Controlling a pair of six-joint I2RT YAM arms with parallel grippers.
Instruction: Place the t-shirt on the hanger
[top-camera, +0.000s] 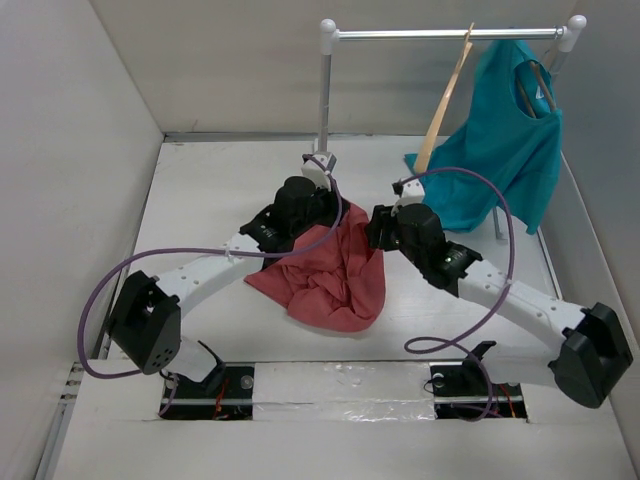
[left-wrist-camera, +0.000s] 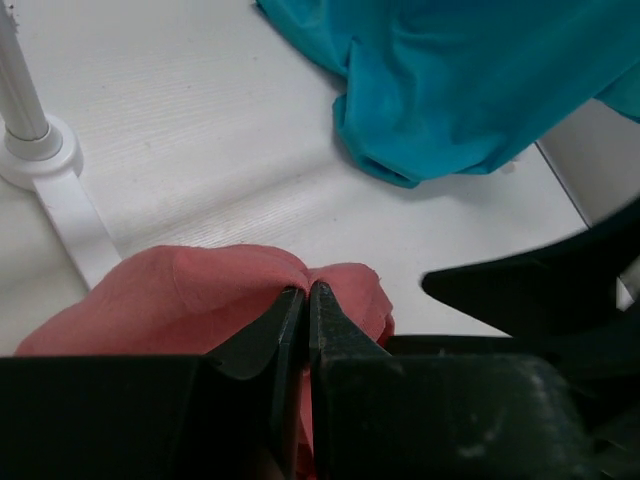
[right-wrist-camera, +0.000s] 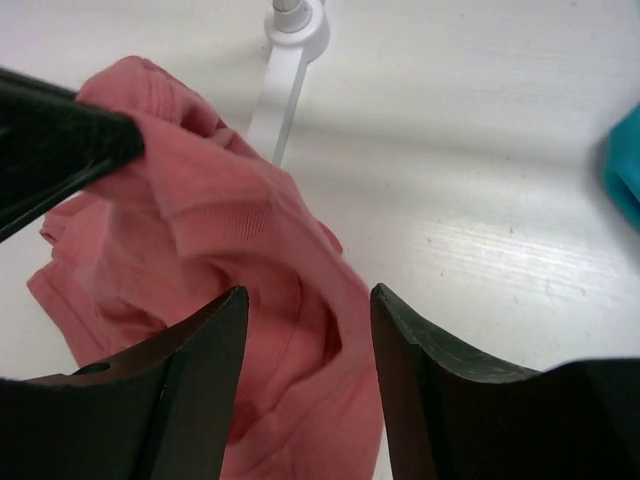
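The red t-shirt lies bunched on the white floor, its upper part raised by my left gripper, which is shut on the fabric in the left wrist view. In the right wrist view a lifted fold of the shirt runs from the left gripper's fingers at the upper left. My right gripper stands open just beside that fold, with red fabric behind and between its fingertips. A bare wooden hanger hangs on the rail above.
A teal shirt hangs on a hanger at the rail's right end, its hem resting on the floor. The rack's left post and its white foot stand behind the red shirt. Bare floor lies to the left.
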